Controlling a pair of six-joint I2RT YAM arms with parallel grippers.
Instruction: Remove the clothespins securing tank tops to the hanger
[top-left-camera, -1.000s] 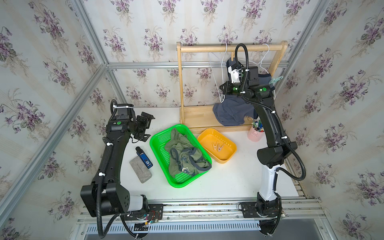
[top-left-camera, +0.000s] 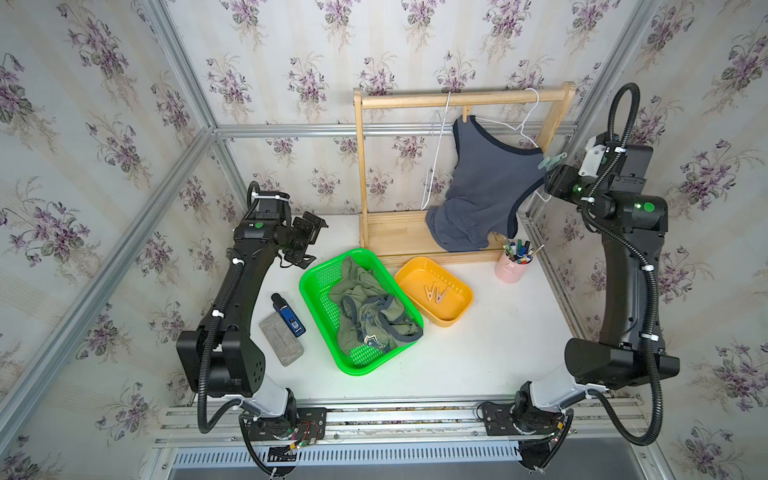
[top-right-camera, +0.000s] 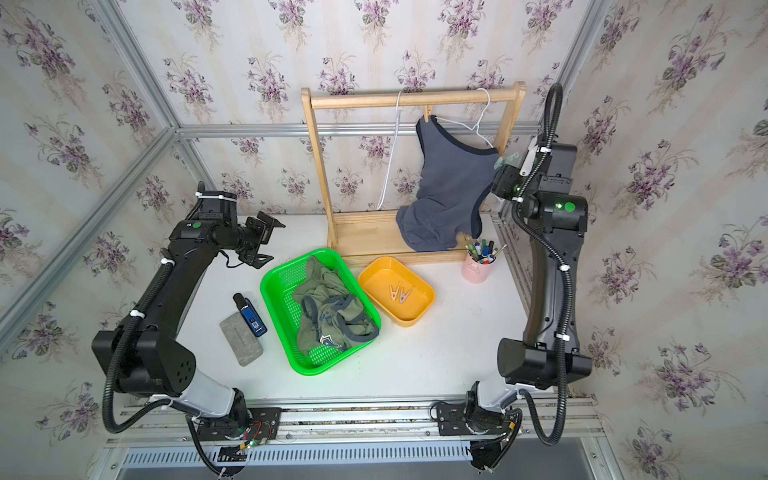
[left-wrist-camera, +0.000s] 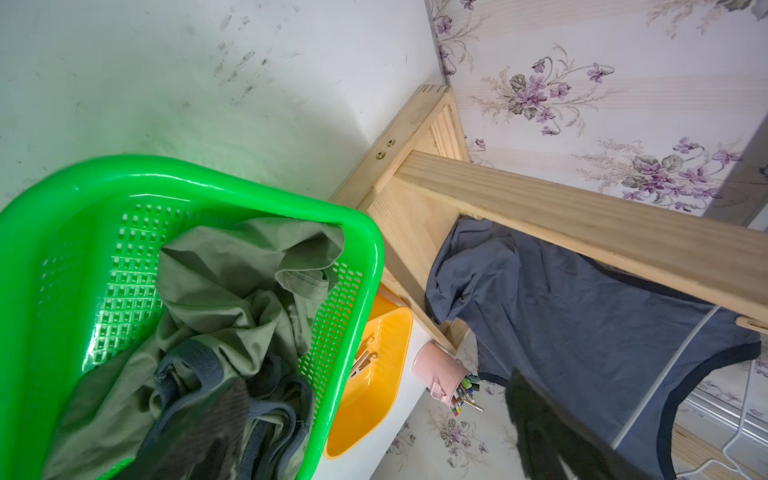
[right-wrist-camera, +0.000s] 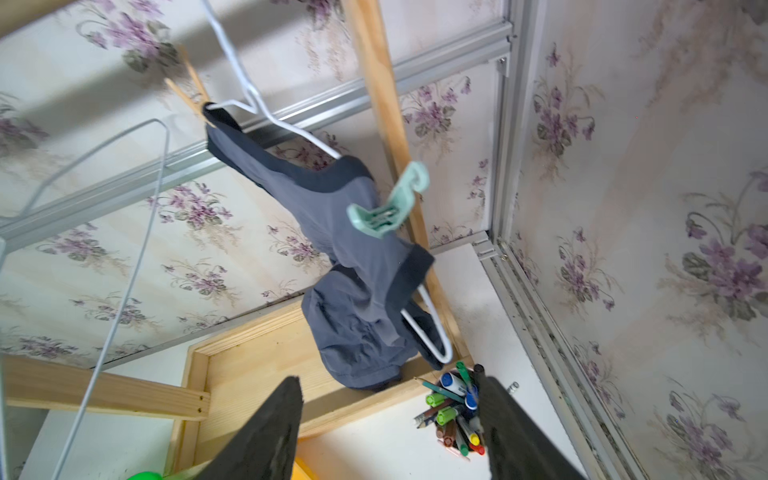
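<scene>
A dark grey tank top hangs on a white hanger from the wooden rack. A mint clothespin clips its right strap; a wooden clothespin is at the other strap. My right gripper, open and empty, is at the right end of the hanger, near the mint clothespin. My left gripper is open and empty beside the green basket, which holds an olive garment.
An orange tray with several clothespins, a pink pen cup, a dark bottle and a grey pad stand on the table. A second hanger hangs empty.
My right gripper has moved rightward, from the empty hanger toward the mint clothespin. The left arm has shifted a little to the right. The empty hanger has swung slightly.
</scene>
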